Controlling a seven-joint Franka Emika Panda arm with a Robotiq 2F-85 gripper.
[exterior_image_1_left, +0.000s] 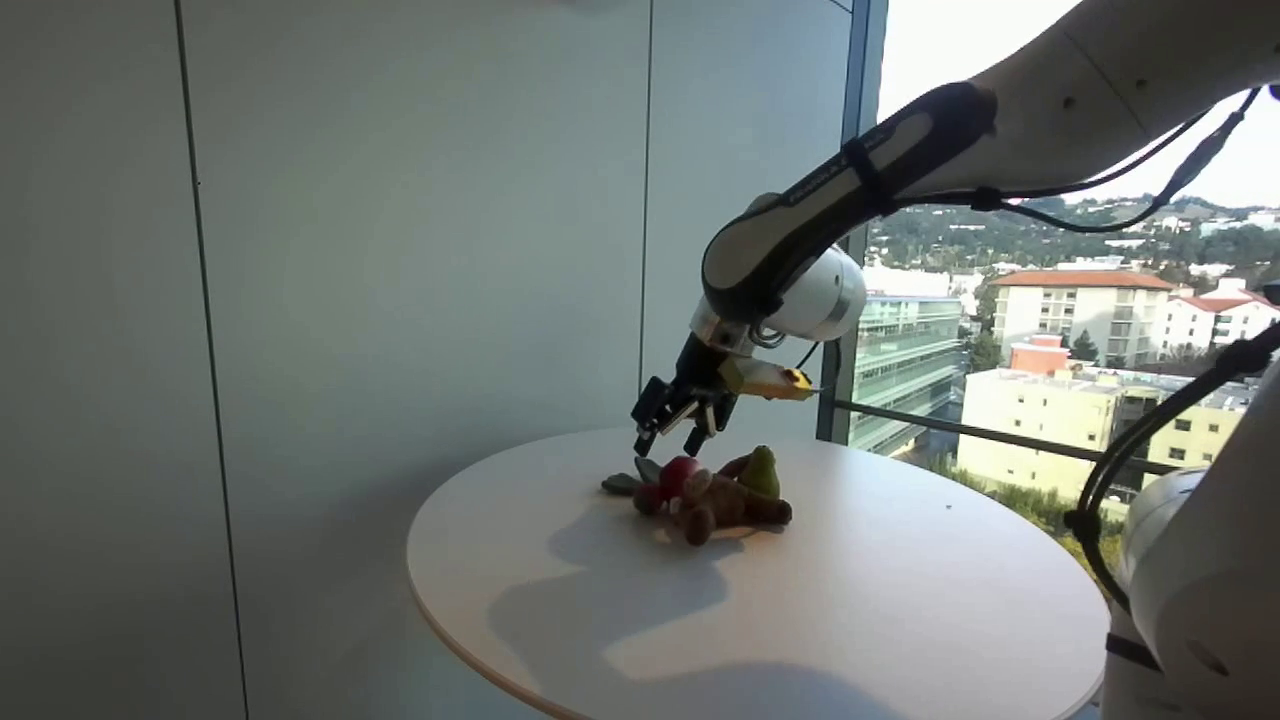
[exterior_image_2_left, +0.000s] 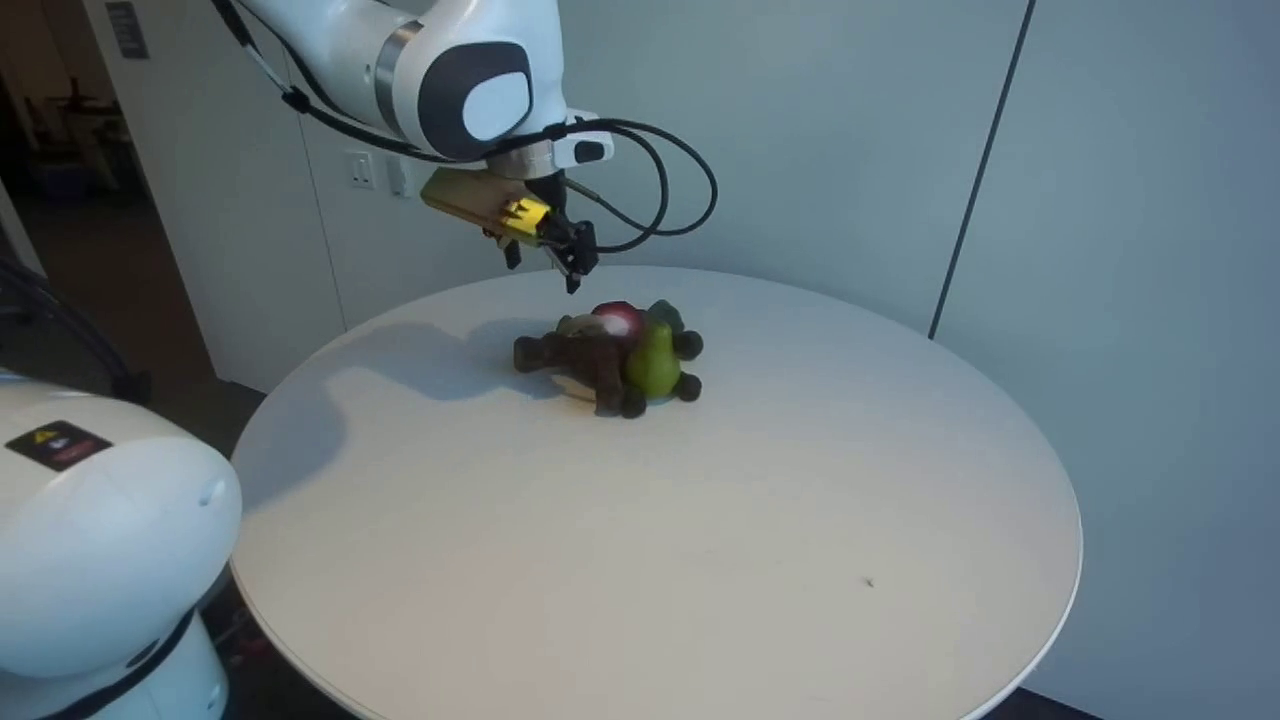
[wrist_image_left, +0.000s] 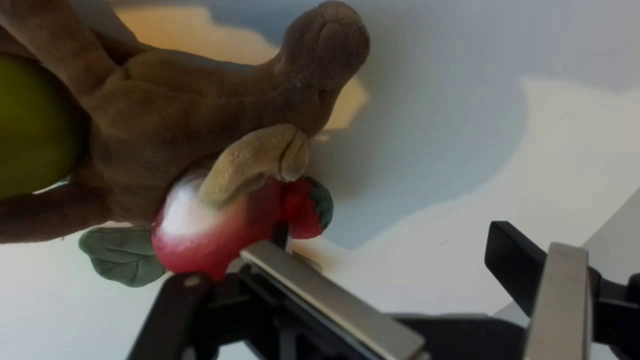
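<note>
A brown plush animal (wrist_image_left: 162, 114) lies on the round white table (exterior_image_1_left: 888, 576). A green pear (exterior_image_2_left: 654, 362) rests against the plush. Beside the plush's head sits a red-and-white fruit (wrist_image_left: 216, 240), its lower edge partly covered by a gripper finger in the wrist view. A small strawberry (wrist_image_left: 304, 208) with a green cap touches that fruit. One green leaf (wrist_image_left: 125, 255) shows on the fruit's other side. My gripper (exterior_image_1_left: 669, 446) hangs above the fruit end of the pile, open, with nothing between its fingers. In the wrist view its fingers stand wide apart, only the right one over bare table.
Most of the table around the pile is clear, apart from a tiny dark speck (exterior_image_2_left: 870, 583). A pale wall (exterior_image_1_left: 420, 240) rises behind the table. Cables (exterior_image_2_left: 672, 180) loop out beside the wrist.
</note>
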